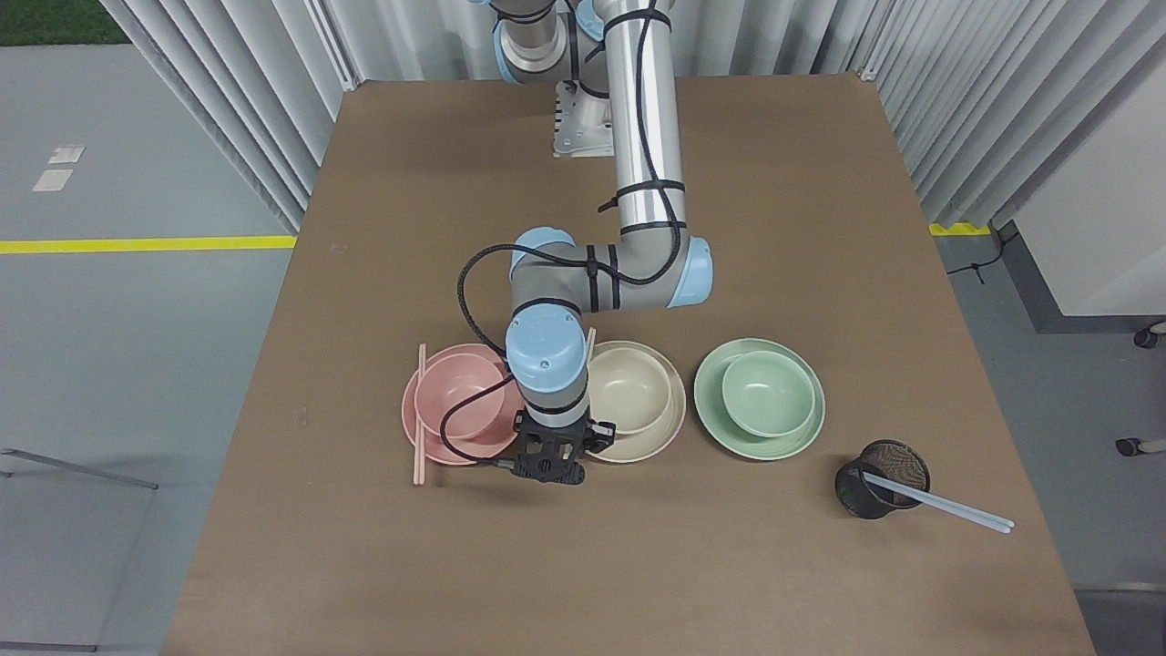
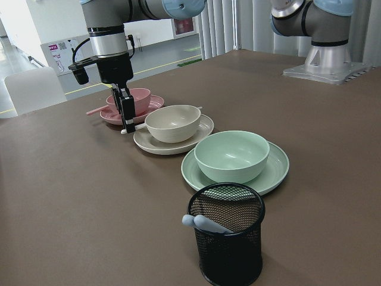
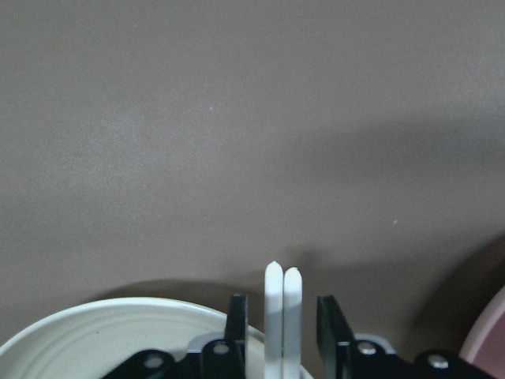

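My gripper (image 2: 127, 119) is lowered at the left edge of the cream plate (image 1: 639, 448), with its open fingers either side of a pair of pale chopsticks (image 3: 282, 316), a gap showing on both sides in the wrist view. The cream bowl (image 1: 628, 388) sits on that plate. A pink bowl (image 2: 140, 101) on a pink plate, with pink chopsticks (image 1: 418, 437) along its left, is beside it; my arm partly covers them in the front view.
A green bowl (image 1: 767, 392) on a green plate (image 1: 716, 410) is to the right. A black mesh cup (image 2: 229, 256) holding light blue chopsticks (image 1: 962, 510) stands at the front right. The front of the table (image 1: 612, 579) is otherwise clear.
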